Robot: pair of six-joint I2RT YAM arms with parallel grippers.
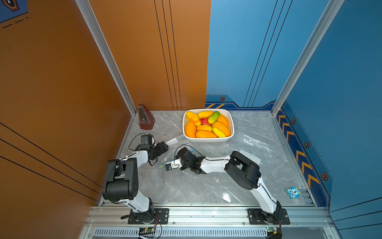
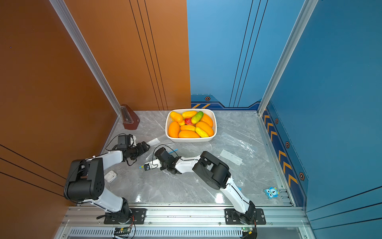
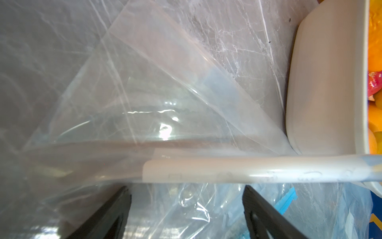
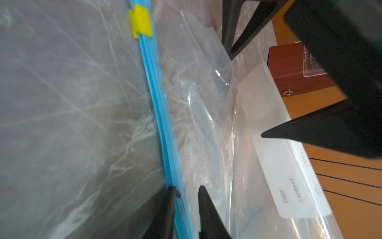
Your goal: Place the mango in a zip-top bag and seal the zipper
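Observation:
A clear zip top bag with a white label lies creased at the left of the table. Its blue zipper strip carries a yellow slider. My left gripper is part open over the film, fingers apart, nothing clearly gripped. Low along the zipper, my right gripper has its fingertips a little apart, and the blue strip runs at and behind the gap. Several orange mangoes sit in the white bin. I see no mango inside the visible parts of the bag.
Yellow and green fruit, such as a green one, share the bin. A brown wedge-shaped object stands at back left, a white object by the left arm, and a small blue owl item at front right. Right of centre, the table is partly covered by more clear plastic.

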